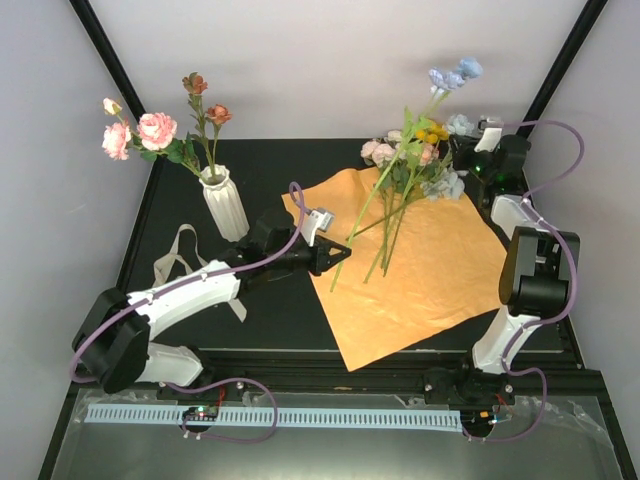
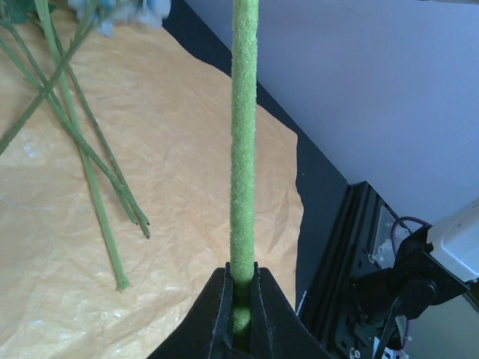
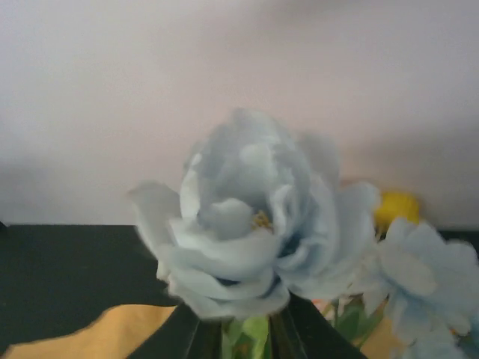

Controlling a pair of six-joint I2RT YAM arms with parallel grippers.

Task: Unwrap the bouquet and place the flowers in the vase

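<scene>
A white ribbed vase (image 1: 226,208) at left holds pink and rust flowers. My left gripper (image 1: 336,255) is shut on a long green stem (image 2: 242,172), which rises toward blue blooms (image 1: 458,72) at upper right. More flowers lie on orange paper (image 1: 420,280), their stems (image 2: 97,202) crossed. My right gripper (image 1: 460,147) is at the upper right among the flowers; in its wrist view a pale blue flower (image 3: 247,232) fills the middle, hiding much of the fingers, so I cannot tell how far they are open.
A beige strap (image 1: 172,262) lies below the vase on the black table. Walls close in the back and both sides. Bare table shows between the vase and the paper.
</scene>
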